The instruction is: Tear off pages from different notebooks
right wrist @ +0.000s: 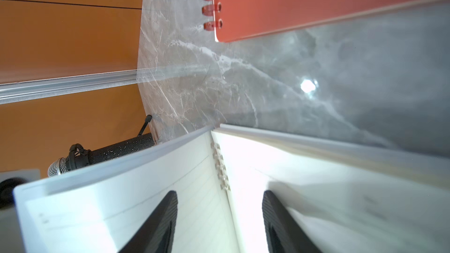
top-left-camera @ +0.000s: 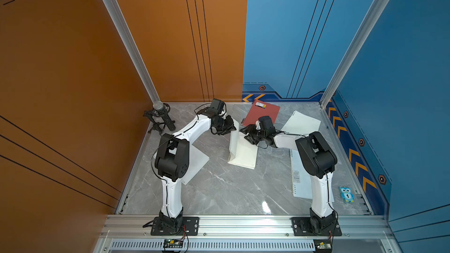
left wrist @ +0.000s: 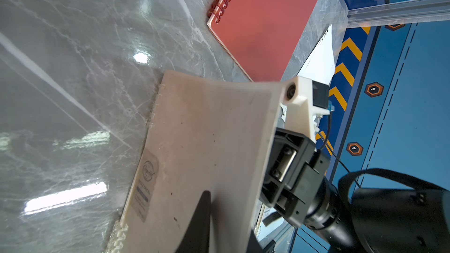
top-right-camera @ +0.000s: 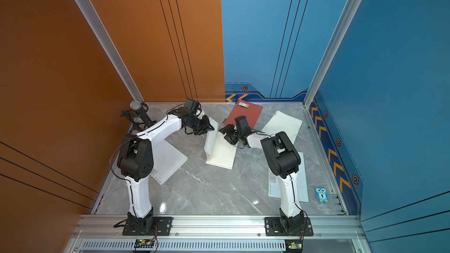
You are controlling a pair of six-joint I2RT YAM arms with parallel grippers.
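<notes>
A notebook lies opened near the middle of the table, its left part raised in a steep curve. My left gripper is shut on that raised cover and the pages with it; in the left wrist view the brownish cover runs between the dark fingers. Over the flat right-hand pages, close to the far end, stands my right gripper. Its fingers are apart, with the notebook's binding and lined page behind the gap. No page shows clearly pinched between them.
Behind lies a red spiral notebook. Loose white sheets rest at the left and far right. A pale blue notebook lies partly under the right arm. A microphone on a stand occupies the back left corner. The front middle is clear.
</notes>
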